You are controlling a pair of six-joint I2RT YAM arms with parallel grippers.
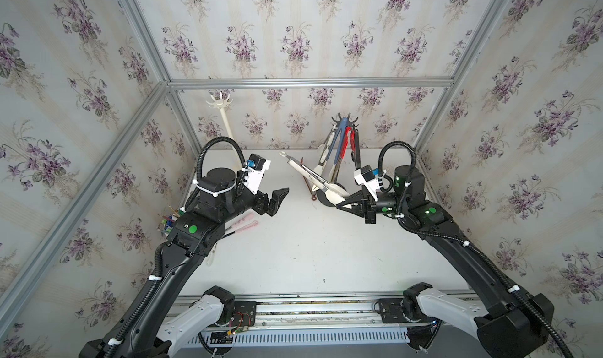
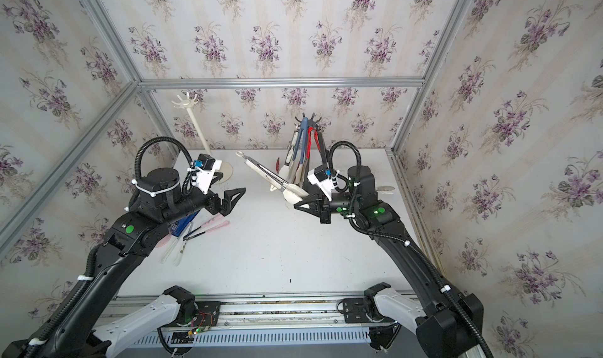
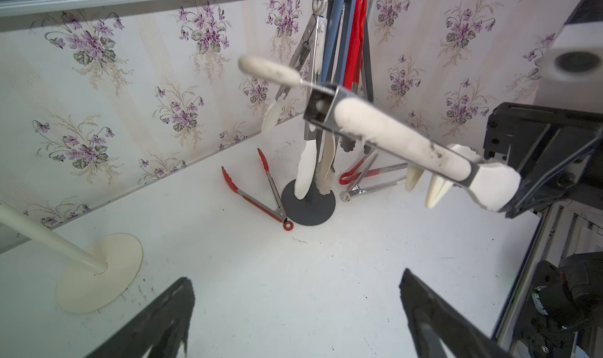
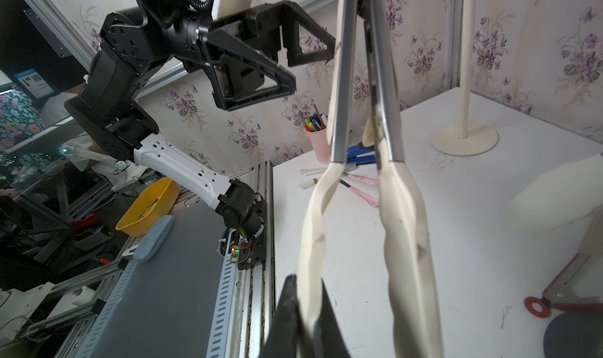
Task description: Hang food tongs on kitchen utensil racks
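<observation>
Cream-and-metal tongs are held up over the table, their loop end pointing left and upward. My right gripper is shut on one cream head arm of them; in the right wrist view that arm runs down between the dark fingers while the other arm hangs free. Behind the tongs stands the dark utensil rack, its upper hooks carrying blue tongs, red tongs and cream ones. My left gripper is open and empty, left of the held tongs and apart from them.
Red-tipped tongs lie left of the dark base, and more tongs lie right of it. A cream rack stands bare at back left. Pink utensils lie at the table's left. The front middle is clear.
</observation>
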